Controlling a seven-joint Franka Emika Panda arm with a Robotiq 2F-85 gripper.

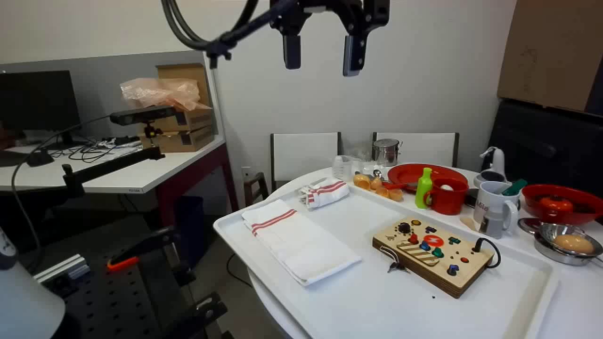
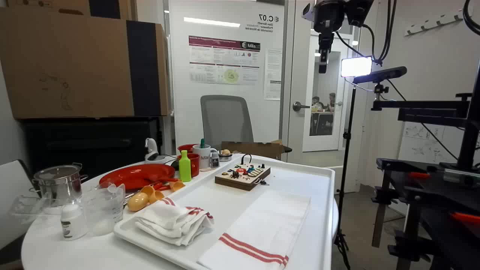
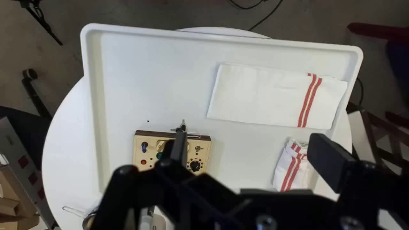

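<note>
High above the table, my gripper stands open, its two fingers wide apart and nothing between them. A white towel with red stripes lies folded flat on the white tray. Near one tray corner sits a second striped towel, bunched into a small bundle. A wooden box with knobs, switches and a short black cable rests on the tray too, small keys hanging at its side. In the wrist view one finger covers part of the wooden box, while the flat towel shows fully.
Along the tray's far side stand a green bottle, a red mug, a white mug, a red plate, a metal pot and a red bowl. Bare tray surface lies between towel and box.
</note>
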